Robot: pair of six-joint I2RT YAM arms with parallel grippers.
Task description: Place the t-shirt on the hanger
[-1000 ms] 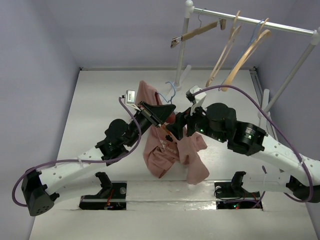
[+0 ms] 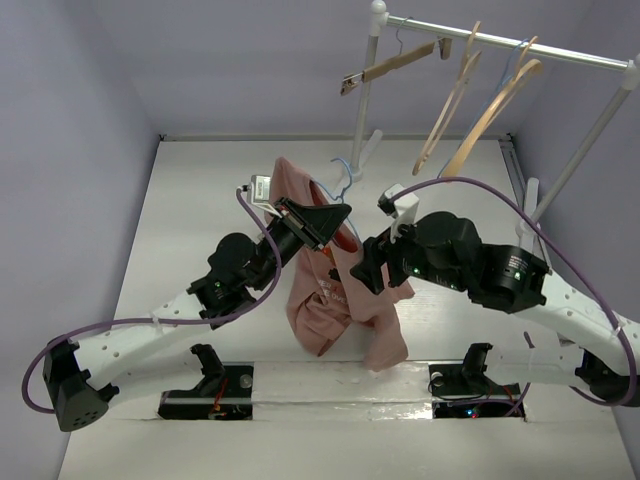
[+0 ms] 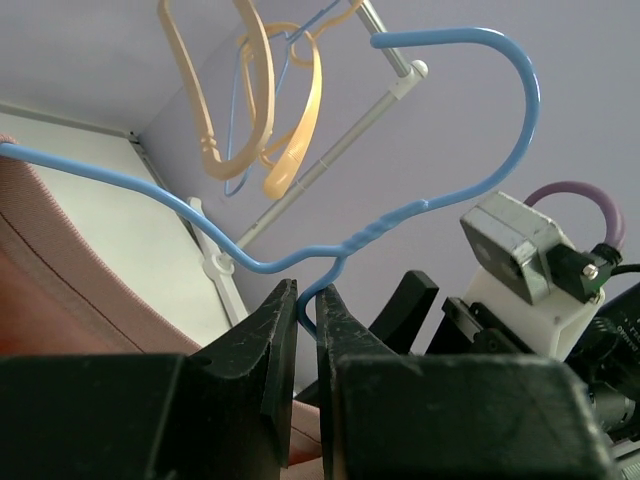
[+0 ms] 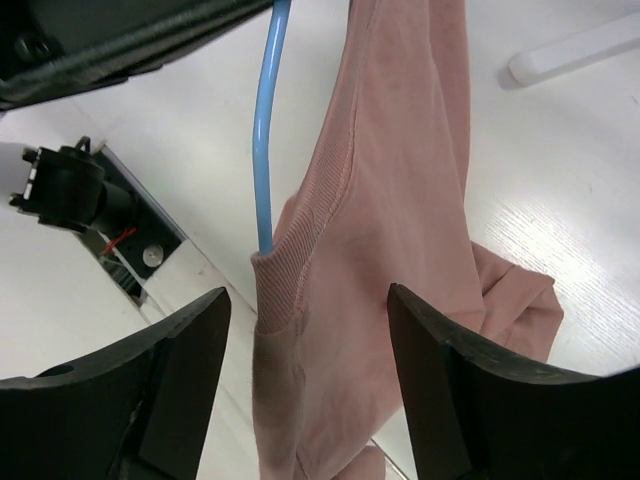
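My left gripper [image 2: 336, 222] is shut on a blue wire hanger [image 3: 250, 258], pinching it just under the twisted neck, its hook pointing up. The pink t-shirt [image 2: 325, 315] drapes from the hanger, its upper left part raised and its lower part spread over the table. One hanger arm enters the shirt on the left in the left wrist view. In the right wrist view, the other arm [image 4: 264, 140] runs down to the ribbed collar edge [image 4: 285, 265], its end hidden there. My right gripper is open, its fingers apart on either side of that collar fabric.
A white rack bar [image 2: 580, 53] at the back right carries wooden hangers [image 2: 470, 145] and a clip hanger [image 2: 398, 66]. The two grippers are close together over the shirt. Bare white table [image 2: 200, 190] lies to the left.
The right gripper has drawn a little right and down, away from the left one, and its fingers look wider apart. The left gripper and hanger have hardly moved; the shirt's lower right end shifted slightly left.
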